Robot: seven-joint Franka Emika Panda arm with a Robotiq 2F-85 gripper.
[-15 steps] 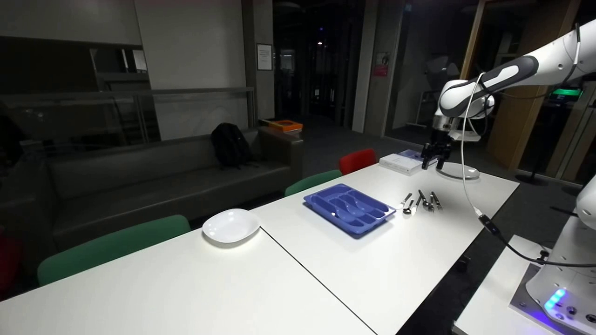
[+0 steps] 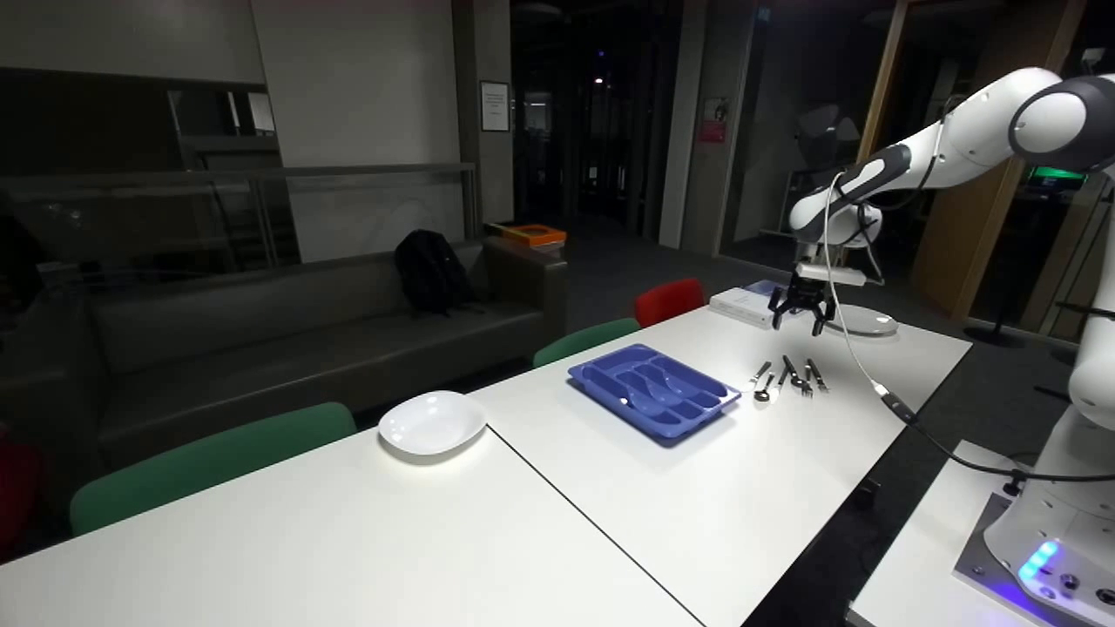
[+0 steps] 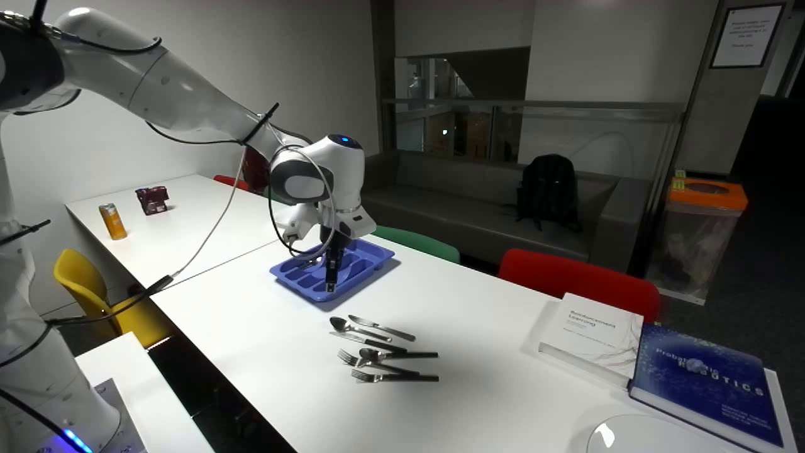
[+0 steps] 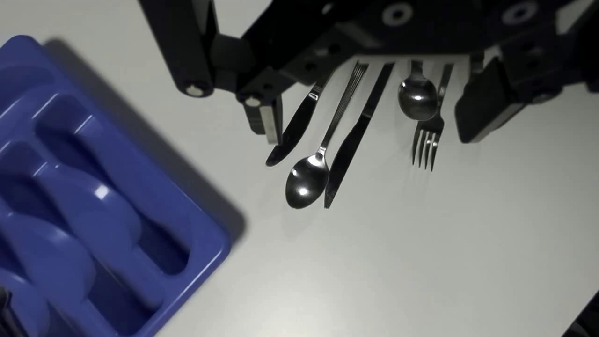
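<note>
Loose cutlery lies on the white table right of a blue cutlery tray (image 2: 648,388). In the wrist view a spoon (image 4: 307,180) rests between two knives, with one knife (image 4: 354,140) close along its right side. Further right, a second spoon (image 4: 418,98) overlaps a fork (image 4: 427,140). The handles' far ends are hidden behind my gripper, which hangs above the table with its fingers wide apart and nothing between them. Exterior view 2 shows another fork (image 3: 392,377) at the near side of the pile.
A white bowl (image 2: 431,424) stands left of the tray. Two books, one white (image 3: 592,336) and one blue (image 3: 709,381), and a white plate (image 3: 641,436) occupy the table's other end. Bare table surrounds the cutlery. Something dark and metallic lies in the tray (image 4: 222,247).
My arm has moved left and slightly lower in exterior view 1, and the gripper's fingers look turned. Cutlery, tray and bowl have stayed put.
</note>
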